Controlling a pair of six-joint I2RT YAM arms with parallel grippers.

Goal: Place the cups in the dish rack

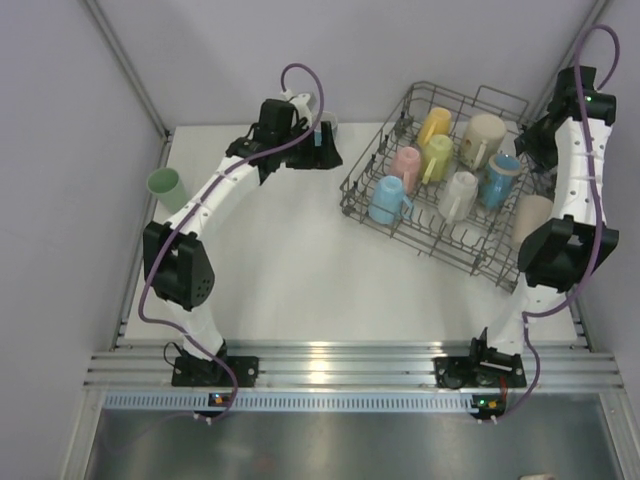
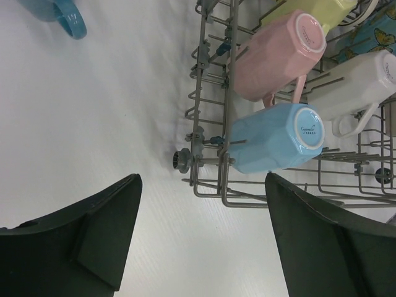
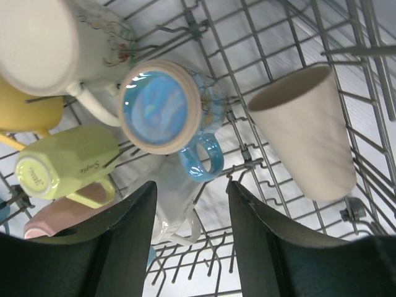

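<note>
A blue cup stands on the table left of the dish rack; in the top view my left gripper mostly covers it. That gripper is open with nothing between its fingers, and the cup lies off to one side in its wrist view. Inside the rack are a light blue cup, a pink cup, a white cup, green, yellow and beige cups, and a blue patterned cup, its mouth facing up. My right gripper is open over the rack, near the patterned cup's handle.
A green cup stands alone at the table's far left. A beige cup leans in the rack's right side, partly behind my right arm in the top view. Bare table lies left and in front of the rack.
</note>
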